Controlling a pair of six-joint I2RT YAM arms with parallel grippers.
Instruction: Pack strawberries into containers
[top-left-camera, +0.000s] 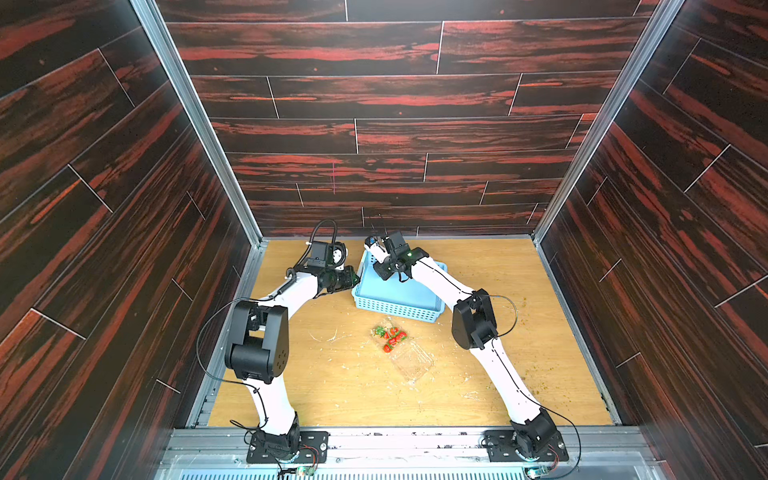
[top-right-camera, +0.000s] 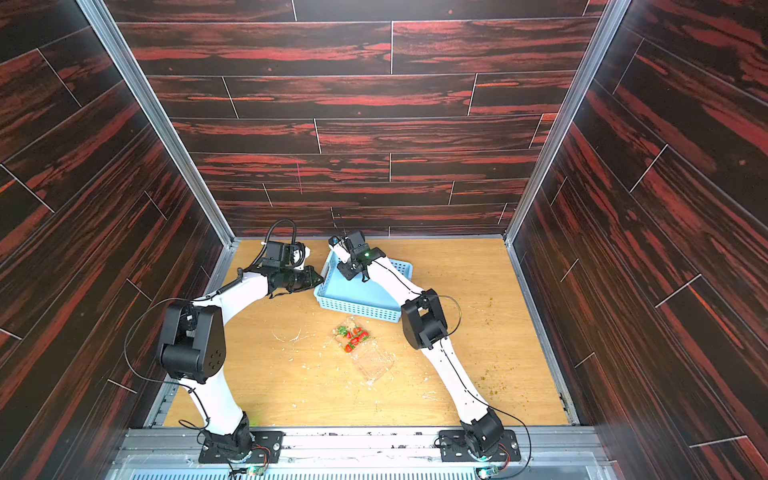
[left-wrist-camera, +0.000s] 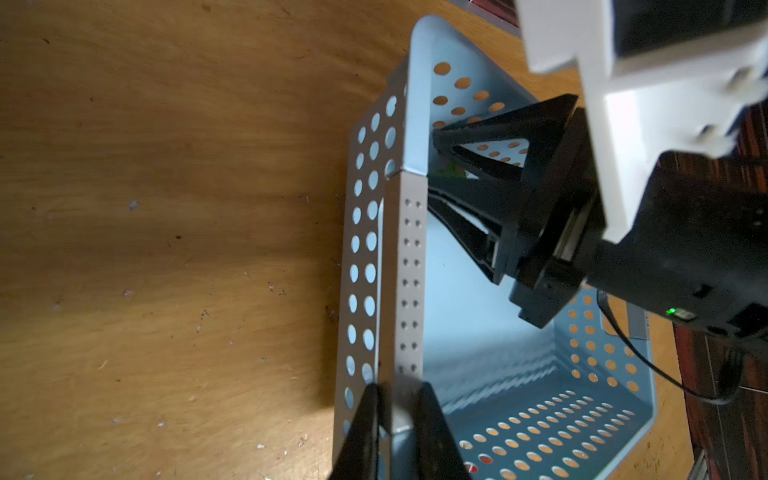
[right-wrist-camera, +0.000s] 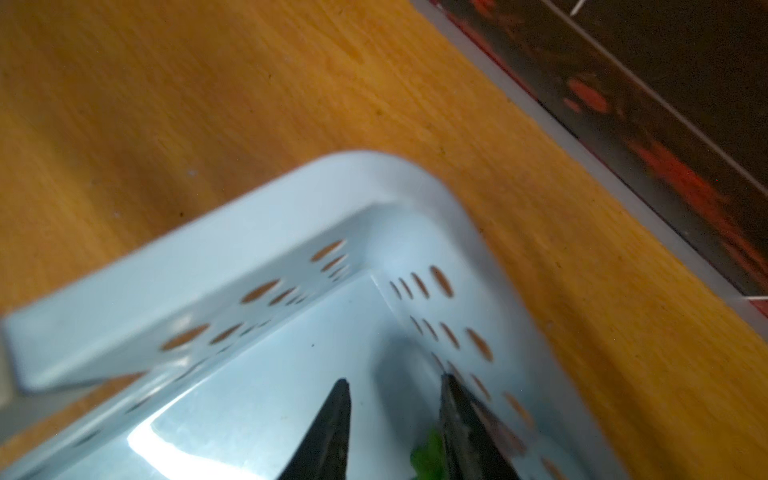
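Note:
A blue perforated basket (top-left-camera: 400, 305) sits on the table toward the back. My left gripper is shut on the rim of its left wall, one finger either side. Inside the basket, close to that wall, is my right gripper; its fingers are parted with clear space between the tips. A small green piece (right-wrist-camera: 428, 460) shows low beside the right finger, blurred; what it belongs to cannot be made out. In front of the basket, an open clear container (top-left-camera: 412, 360) holds several red strawberries (top-left-camera: 393, 340) with green leaves in its far half.
The table (top-left-camera: 512, 376) is bare to the right, apart from small crumbs. The back wall (right-wrist-camera: 704, 128) stands close behind the basket. My right forearm (top-left-camera: 441, 280) reaches across the basket's right side.

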